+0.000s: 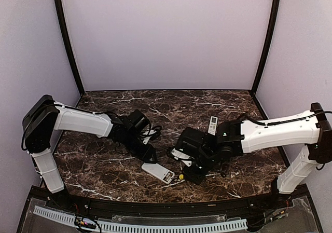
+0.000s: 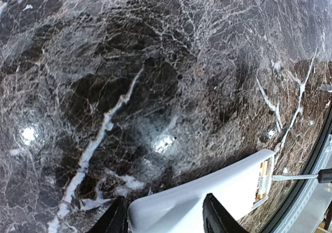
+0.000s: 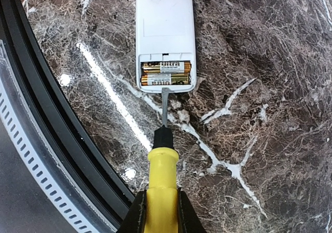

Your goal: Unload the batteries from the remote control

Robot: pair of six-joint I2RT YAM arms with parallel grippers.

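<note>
A white remote control lies back side up on the marble table, its battery bay uncovered at the end toward my right arm. Two gold-and-black batteries sit side by side in that bay in the right wrist view. My right gripper is shut on the yellow handle of a screwdriver; the metal tip reaches the remote's end wall beside the lower battery. At the opposite end of the remote, my left gripper stands open, with white casing visible between its fingers. Whether they touch it, I cannot tell.
Farther back, a narrow white device with a grey panel lies partly behind the right arm. The black front rail runs close to the remote. Bare marble spreads across the back.
</note>
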